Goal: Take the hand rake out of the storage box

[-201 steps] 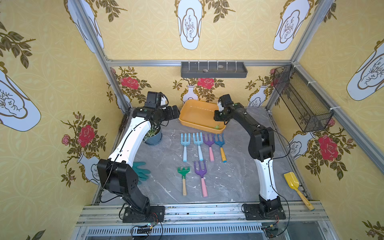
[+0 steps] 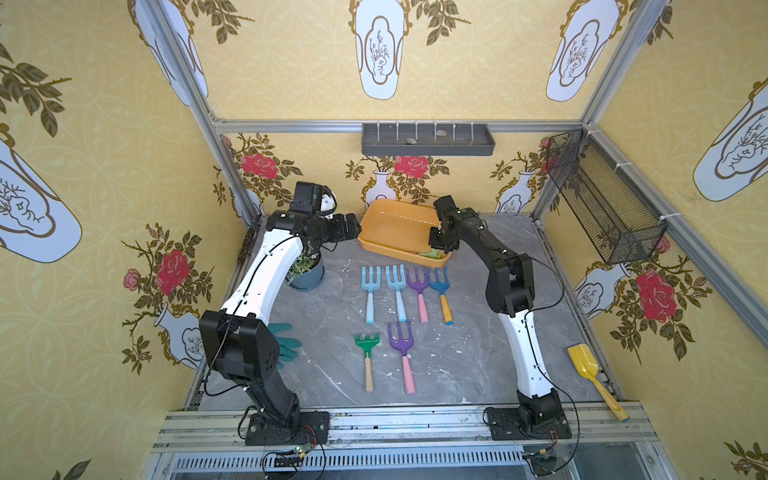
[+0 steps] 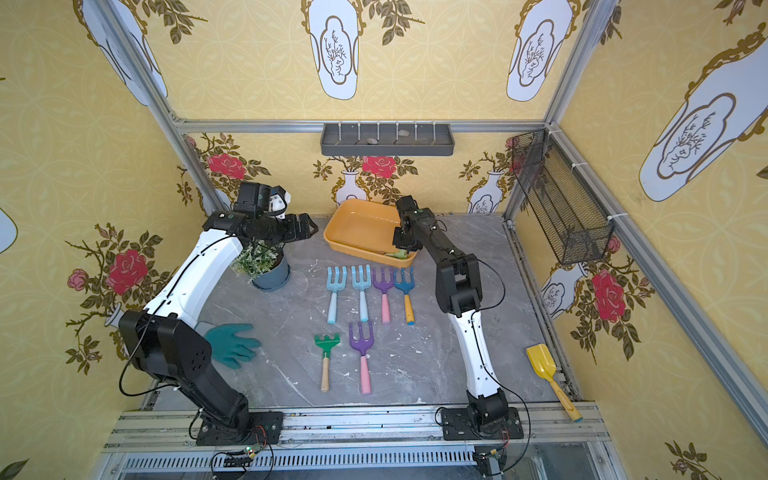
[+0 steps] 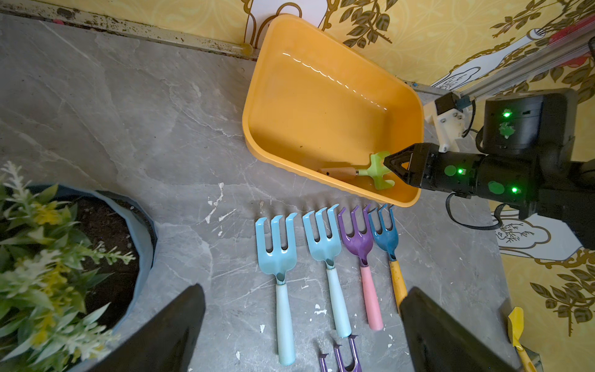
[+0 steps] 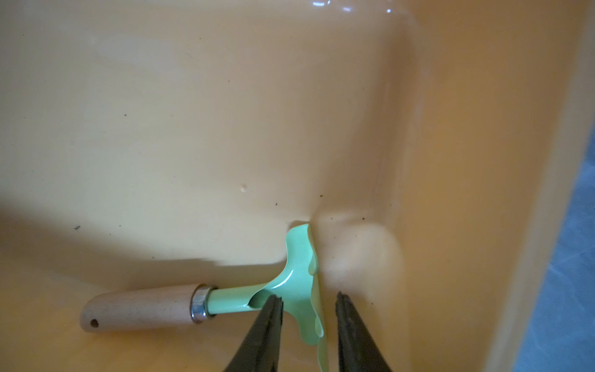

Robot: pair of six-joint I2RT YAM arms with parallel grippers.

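Observation:
The orange storage box (image 4: 316, 99) sits at the back of the table. In it, along the near wall, lies a light green hand rake (image 5: 297, 279) with a wooden handle (image 5: 142, 307). My right gripper is down in the box, part open at the rake's head, its fingertips over or beside the green metal; whether they touch it I cannot tell. My left gripper stands open above the table's left side, by the plant pot, with nothing between its fingers.
Several forks (image 4: 275, 260) lie in a row before the box, with a green rake (image 2: 367, 344) and purple fork (image 2: 401, 342) nearer. A plant pot (image 3: 270, 276) and teal glove (image 3: 232, 345) occupy the left; a yellow scoop (image 3: 540, 360) lies at right.
My right gripper has moved lower into the box, and its arm has shifted slightly left. My left arm has barely moved.

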